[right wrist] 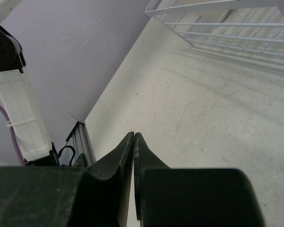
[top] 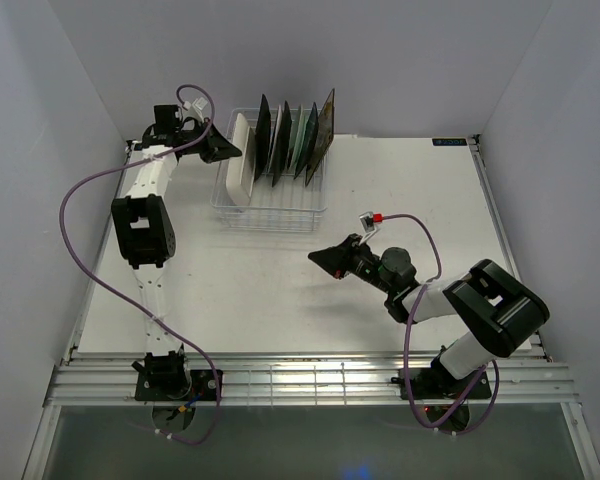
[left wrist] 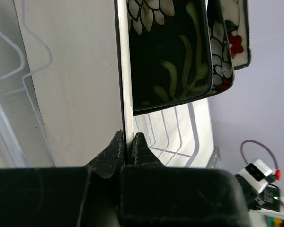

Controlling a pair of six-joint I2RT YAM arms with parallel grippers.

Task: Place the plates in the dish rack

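Observation:
In the top view my left gripper (top: pixel 231 152) is shut on a white plate (top: pixel 239 172) standing at the left end of the dish rack (top: pixel 285 222). The left wrist view shows that plate's pale face (left wrist: pixel 75 90) and rim between the fingertips. Dark, patterned and pale green plates (top: pixel 285 135) stand in a row to its right, several in all. My right gripper (top: pixel 315 258) hangs over the table in front of the rack, shut, with nothing visible between its fingers.
The white table (top: pixel 250 300) is clear in front of the rack and to its right (top: pixel 420 180). Grey walls surround it at the back and sides.

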